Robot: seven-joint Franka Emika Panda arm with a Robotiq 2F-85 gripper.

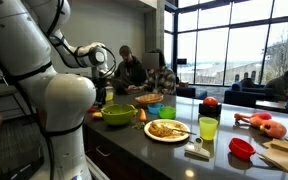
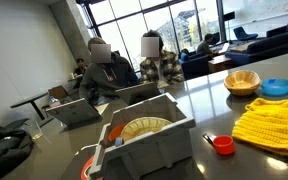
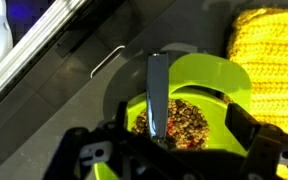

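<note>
In the wrist view my gripper stands open over a bright green container holding a reddish-brown grainy mix. A dark, flat handle-like strip runs between the two spread fingers and over the container's edge. It is apart from both fingers in this view; what it belongs to is hidden. Exterior view 1 has the gripper low over the counter's left end, too small there to make out its fingers.
A yellow cloth lies right of the container. In exterior view 1, a larger green bowl, a plate of food, a yellow-green cup and a red bowl stand along the counter. A grey bin shows in exterior view 2.
</note>
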